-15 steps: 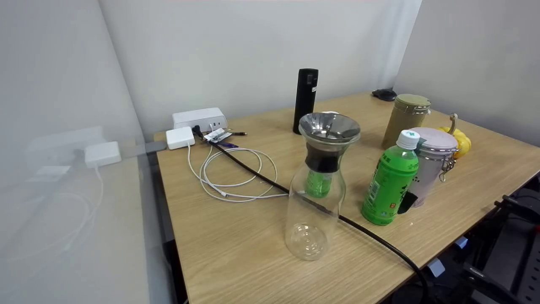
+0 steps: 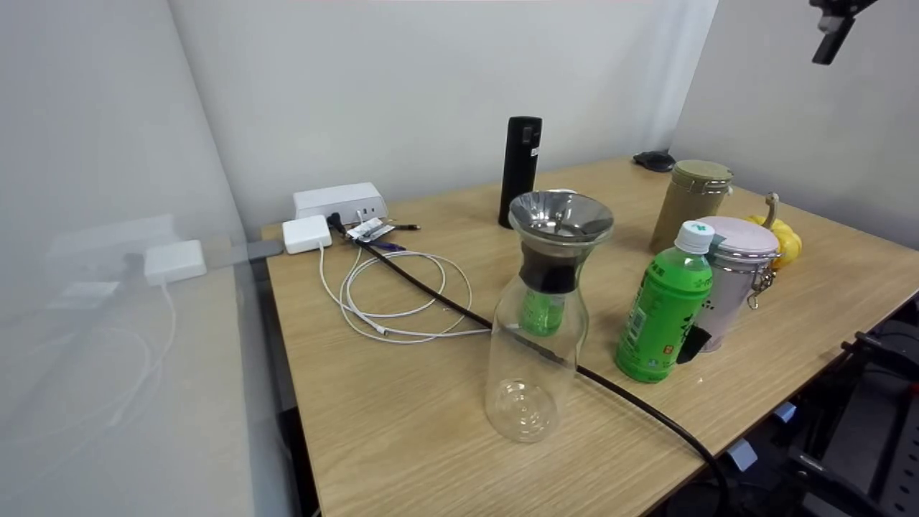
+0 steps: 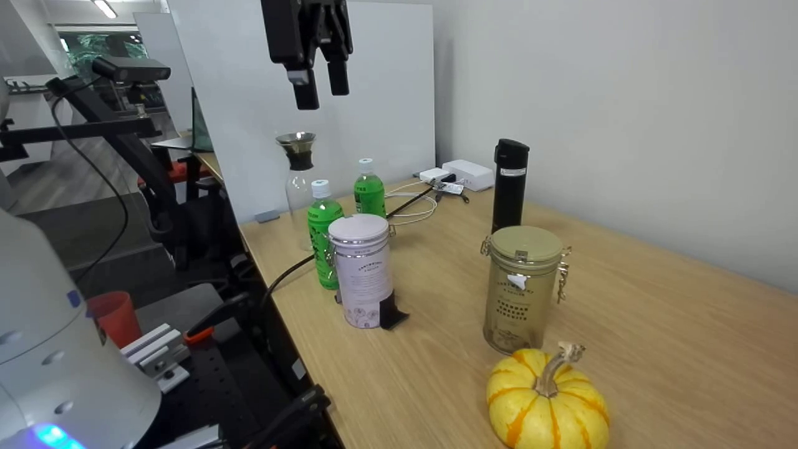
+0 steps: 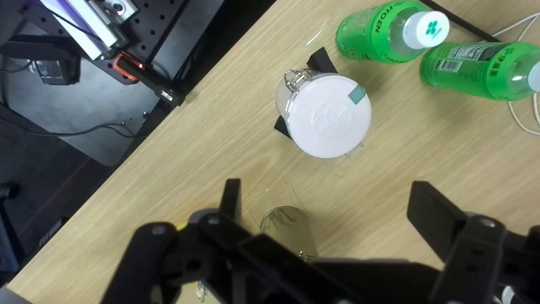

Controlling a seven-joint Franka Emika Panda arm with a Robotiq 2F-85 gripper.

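Note:
High above the table, my gripper (image 3: pixel 322 86) hangs open, its fingers apart and nothing between them. In the wrist view the gripper spans bare tabletop, with an olive canister (image 4: pixel 288 230) partly hidden behind its body. A pale pink canister (image 3: pixel 363 273) stands upright near the table's front edge, with black pieces at its base. Two green tea bottles with white caps stand beyond it: the nearer bottle (image 2: pixel 665 310) close to the pink canister, the other bottle (image 3: pixel 370 191) farther in. A yellow striped pumpkin (image 3: pixel 548 404) sits in front of the olive canister.
A glass carafe (image 2: pixel 530 362) with a metal funnel top stands near the table's end. A black cable (image 2: pixel 637 401) crosses the table past it. The black cylinder (image 3: pixel 510 183) stands towards the wall, and white cables (image 2: pixel 405 301) lie coiled. Right of the olive canister, the tabletop is clear.
A gripper finger has come into the upper right corner of exterior view 1, where none showed a second ago. The objects on the table have not moved.

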